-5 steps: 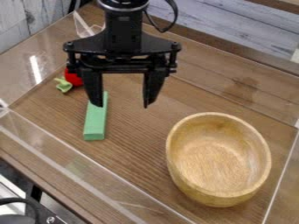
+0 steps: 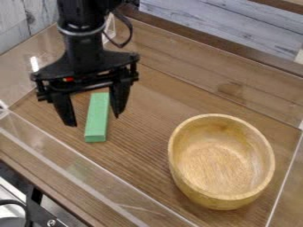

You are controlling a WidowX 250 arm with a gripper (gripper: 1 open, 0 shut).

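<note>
My black gripper (image 2: 87,108) is open and reaches down over a green rectangular block (image 2: 97,129) lying on the wooden surface at the left. Its two dark fingers hang to either side of the block's upper part, one left and one right; whether either touches it cannot be told.
A large empty tan bowl (image 2: 221,160) sits at the right front. The wooden table (image 2: 201,84) is clear behind it and in the middle. Raised edges bound the left and back, and a cable lies at the lower left corner.
The gripper has moved left and lower, toward the green block. The small red and green object at the upper left is now hidden behind it. The block and bowl are unmoved.
</note>
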